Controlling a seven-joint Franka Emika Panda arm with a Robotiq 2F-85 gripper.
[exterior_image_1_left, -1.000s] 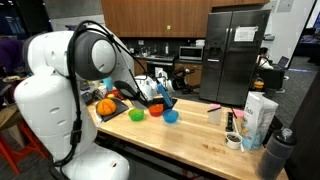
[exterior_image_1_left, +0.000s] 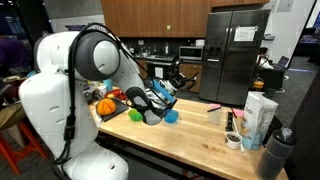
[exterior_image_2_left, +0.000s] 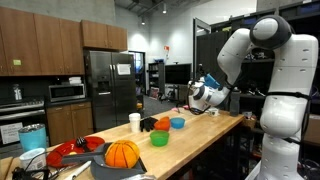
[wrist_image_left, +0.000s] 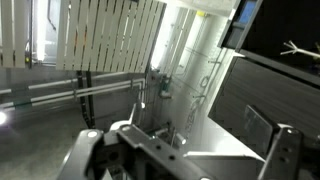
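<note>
My gripper (exterior_image_1_left: 184, 77) is raised above the table, pointing up toward the ceiling. In the wrist view its dark fingers (wrist_image_left: 112, 152) are spread along the lower edge, and the gripper stands open with nothing between them. Beneath the arm on the wooden table, a blue bowl (exterior_image_1_left: 171, 116) sits near a green bowl (exterior_image_1_left: 135, 115). The second exterior view shows the blue bowl (exterior_image_2_left: 177, 123), the green bowl (exterior_image_2_left: 160, 139) and a red bowl (exterior_image_2_left: 162, 124) apart from the gripper.
An orange pumpkin-like object (exterior_image_2_left: 122, 154) rests on a dark pan at one table end. Toward the other end stand a tall bag (exterior_image_1_left: 258, 116), a small cup (exterior_image_1_left: 233, 140) and a dark canister (exterior_image_1_left: 276, 153). The table's front middle is clear.
The arm has changed pose: its wrist is lower over the bowls than about a second ago. The blue and green bowls stay in place.
</note>
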